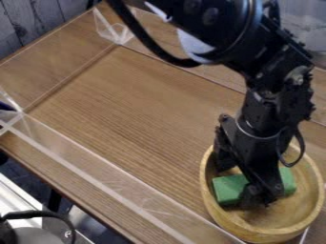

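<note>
A wooden bowl (296, 212) sits at the right of the table, holding a green object (230, 192). My black gripper (249, 178) reaches down into the bowl over the green object, partly covering it. Whether its fingers are touching or holding the object is hard to tell.
The wooden table (102, 105) is bare to the left and middle. Clear strips or edging run along its left side. A dark cable lies at the bottom left corner, beyond the table's edge.
</note>
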